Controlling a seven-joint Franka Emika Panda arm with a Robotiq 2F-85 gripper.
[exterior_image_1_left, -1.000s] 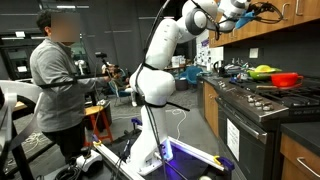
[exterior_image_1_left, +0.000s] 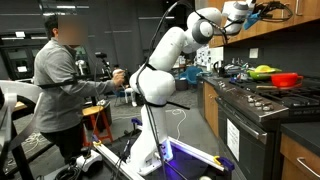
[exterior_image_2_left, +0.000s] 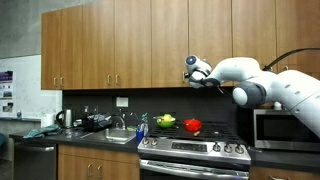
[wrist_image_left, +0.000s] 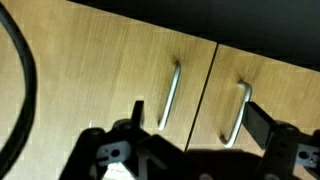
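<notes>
My gripper stands open in the wrist view, its two dark fingers wide apart, facing light wood cabinet doors. Between the fingers, in that view, show a silver bar handle (wrist_image_left: 170, 95) on the left door and the seam between the doors. A second silver handle (wrist_image_left: 238, 114) is close to the right finger. Whether either finger touches a handle, I cannot tell. From exterior view 2, the white arm (exterior_image_2_left: 225, 70) reaches in from the right, and the gripper is up against the lower part of the upper cabinets (exterior_image_2_left: 140, 45).
Below the gripper is a stove (exterior_image_2_left: 195, 149) with a red pot (exterior_image_2_left: 193, 126) and a green bowl (exterior_image_2_left: 166, 122) on it. A microwave (exterior_image_2_left: 285, 125) stands at the right. A person (exterior_image_1_left: 62, 85) is at the left, clear of the arm.
In exterior view 1 the upper part of the arm has leaned right, toward the cabinets, and its elbow sits differently. The gripper stays high by the cabinets. Pots and stove look unmoved.
</notes>
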